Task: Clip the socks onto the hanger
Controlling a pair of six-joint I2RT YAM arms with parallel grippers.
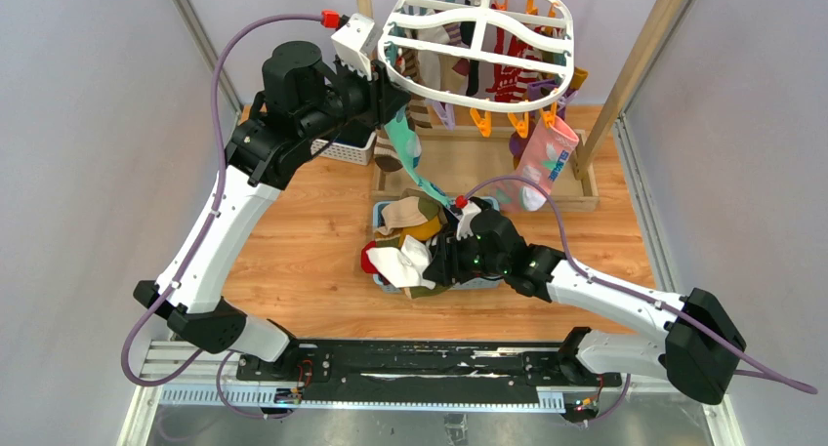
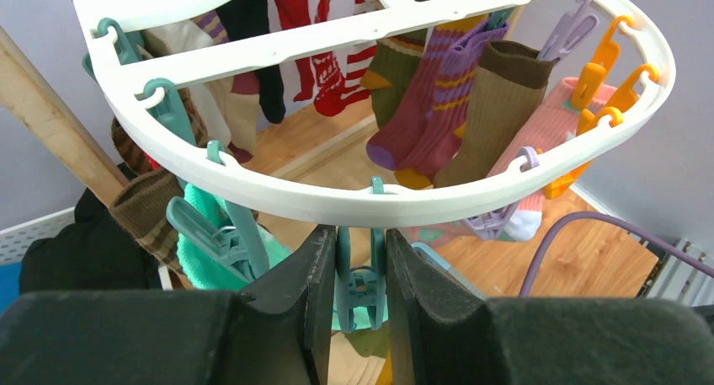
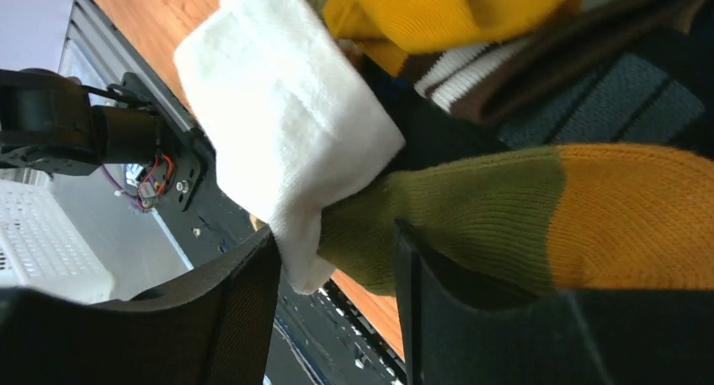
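Observation:
The white hanger (image 1: 477, 56) hangs at the top with many socks clipped to it. At its near-left rim my left gripper (image 1: 389, 97) is shut on a teal clip (image 2: 361, 296), seen at the front of the rim in the left wrist view. A turquoise sock (image 1: 403, 141) hangs below that side. Over the blue basket (image 1: 478, 283) of loose socks, my right gripper stands part open. A white sock (image 3: 286, 107) droops beside its left finger, its lower end reaching into the gap. A green-and-orange sock (image 3: 471, 208) lies behind the fingers.
Orange clips (image 1: 517, 124) and a purple clip (image 1: 444, 114) hang along the near rim. A pink sock (image 1: 547, 158) hangs at right. A wooden frame (image 1: 635, 60) stands at right, a white basket (image 1: 347, 151) at left. Bare wood floor surrounds the blue basket.

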